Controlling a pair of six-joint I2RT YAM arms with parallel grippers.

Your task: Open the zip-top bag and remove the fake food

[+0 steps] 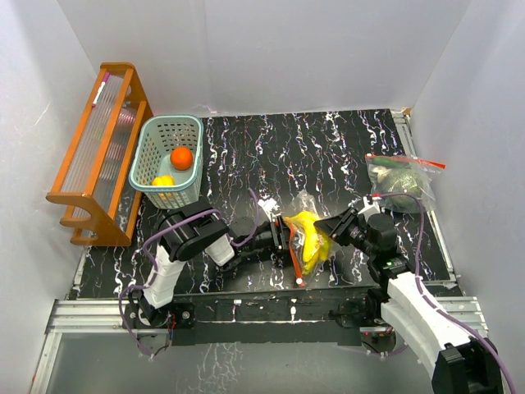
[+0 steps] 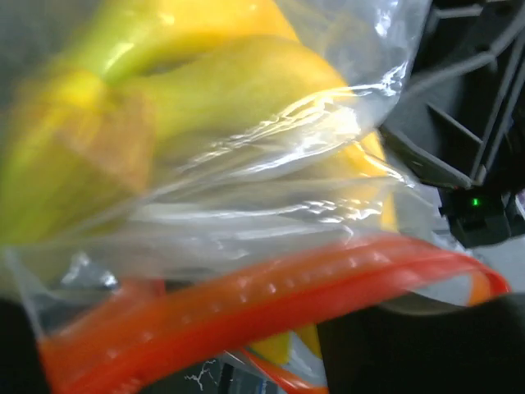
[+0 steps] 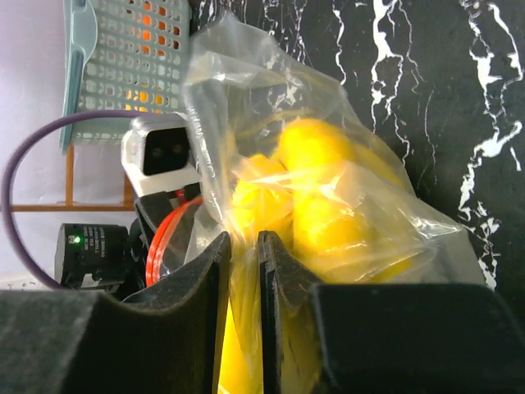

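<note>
A clear zip top bag (image 1: pixel 299 205) of yellow fake bananas (image 1: pixel 310 246) lies between my grippers at the lower middle. My left gripper (image 1: pixel 283 238) is at its red zipper side; in the left wrist view the red zipper (image 2: pixel 271 287) crosses low, close to the dark fingers, whose grip is unclear. My right gripper is on the bag's other side, its fingers close together on crinkled plastic over the bananas.
A basket (image 1: pixel 139 164) holding an orange (image 1: pixel 181 158) and a yellow item (image 1: pixel 162 180) stands at back left, beside a wooden rack (image 1: pixel 82 197). Another zip bag (image 1: pixel 402 180) with green items lies at the right. The back middle is clear.
</note>
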